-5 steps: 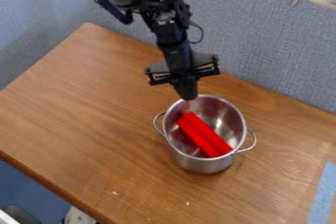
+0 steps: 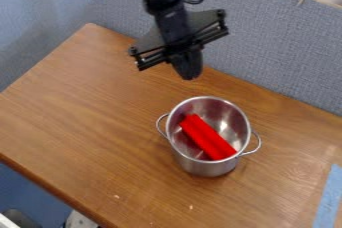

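Note:
My black gripper (image 2: 186, 69) hangs above the table, up and to the left of the metal pot, shut with nothing visible between its fingers. The silver two-handled pot (image 2: 191, 164) stands on the right half of the wooden table, and a red cylindrical object (image 2: 209, 136) lies inside it at a slant.
The wooden table (image 2: 80, 122) is bare on its left half. A grey padded wall (image 2: 281, 47) runs along the back. A light blue strip (image 2: 327, 192) lies at the right edge.
The gripper has moved up from just above the pot to a higher spot nearer the camera. The pot and red object look unchanged.

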